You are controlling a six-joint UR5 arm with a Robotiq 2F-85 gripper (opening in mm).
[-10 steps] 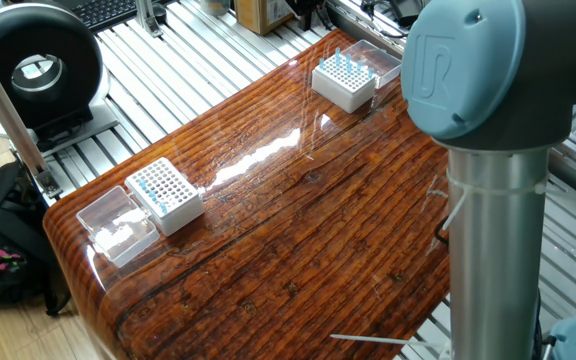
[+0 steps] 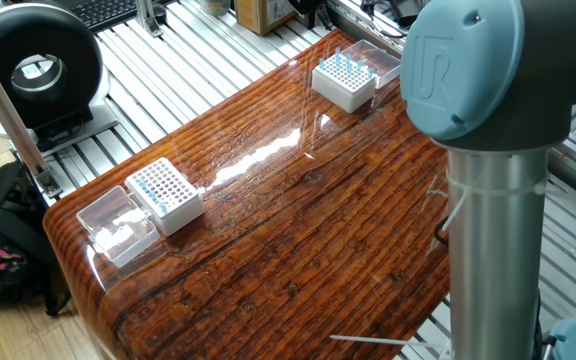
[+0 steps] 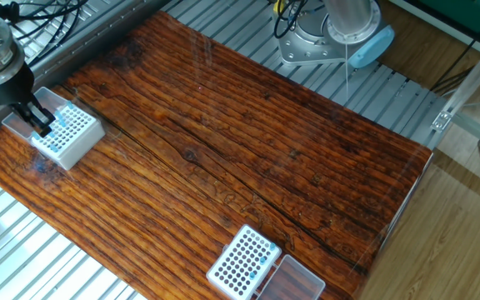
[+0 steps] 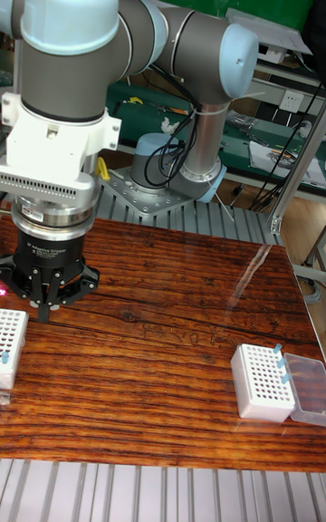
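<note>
In exterior view 2 my gripper (image 3: 45, 125) overlaps a white rack (image 3: 80, 148) at the left, pointing down. Exterior view 3 shows the gripper (image 4: 46, 314) from the side, its black fingers clear of the tabletop; whether they are apart or hold anything is unclear. The gripper is out of exterior view 1. There, several light-blue tubes (image 2: 337, 56) stand up from this rack (image 2: 342, 94). A second white rack (image 2: 175, 213) sits at the opposite end of the table, with blue tubes (image 2: 146, 187) in its holes; exterior view 3 shows this rack (image 4: 263, 396) too.
Each rack has a clear open lid beside it, one lid (image 2: 118, 222) at the near left and another (image 2: 376, 58) at the far end. The glossy wooden tabletop (image 2: 298, 230) between the racks is bare. The arm's base (image 3: 315, 48) stands beyond the table edge.
</note>
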